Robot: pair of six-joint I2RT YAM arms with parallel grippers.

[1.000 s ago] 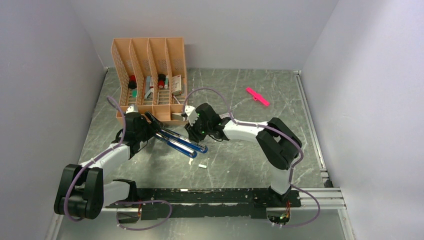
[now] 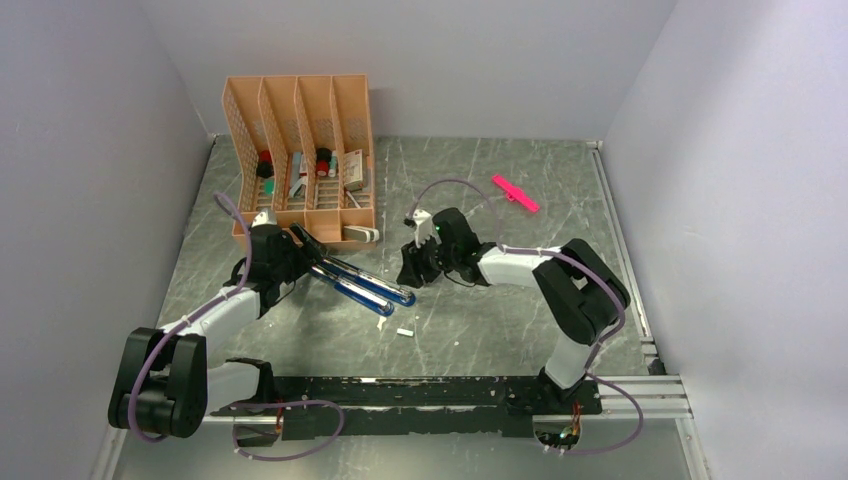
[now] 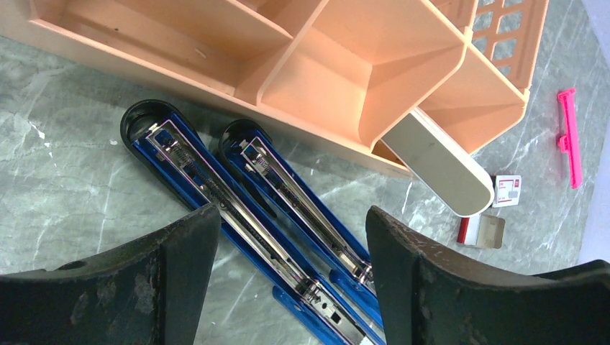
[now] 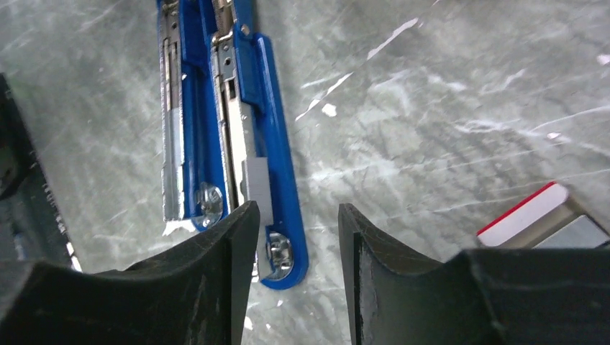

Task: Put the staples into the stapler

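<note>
Two blue staplers lie opened out side by side on the marble table, their metal channels upward. In the right wrist view a grey strip that looks like staples (image 4: 257, 188) sits along the right stapler's channel near the end. My right gripper (image 2: 412, 280) stands open just right of that end, with that stapler's tip showing between its fingers in the wrist view. My left gripper (image 2: 308, 258) is open around the staplers' other ends, and its fingers (image 3: 162, 277) appear apart from the staplers. An open red and white staple box (image 4: 536, 215) lies right of the staplers.
Behind the staplers stands an orange divided organizer (image 2: 300, 217), close to the left gripper. A grey-white object (image 3: 439, 162) juts from its front. A pink item (image 2: 516, 193) lies far right, and a small white piece (image 2: 405, 332) near the front. Right of centre is open table.
My right gripper has moved rightward. The left arm and the staplers have not visibly moved.
</note>
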